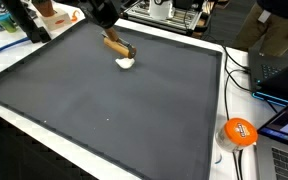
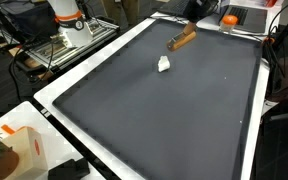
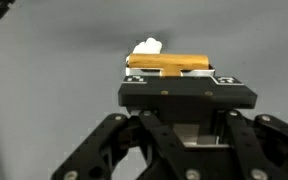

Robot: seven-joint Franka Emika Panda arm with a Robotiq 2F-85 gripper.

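A wooden T-shaped piece, like a small mallet (image 1: 119, 45), hangs over the far part of the dark mat. My gripper is shut on its stem, and the crossbar shows beyond the fingers in the wrist view. A small white lumpy object (image 1: 126, 63) lies on the mat close to the wooden piece. In exterior view 2 the white object (image 2: 164, 64) sits just in front and to the left of the wooden crossbar (image 2: 182, 40). The wrist view has the white object (image 3: 148, 46) partly hidden behind the wood.
The dark mat (image 1: 134, 105) is otherwise clear, with wide free room towards the front. An orange-topped container (image 1: 237, 133) stands off the right side by a laptop (image 1: 284, 158). Cables and assorted items lie past the back-left edge.
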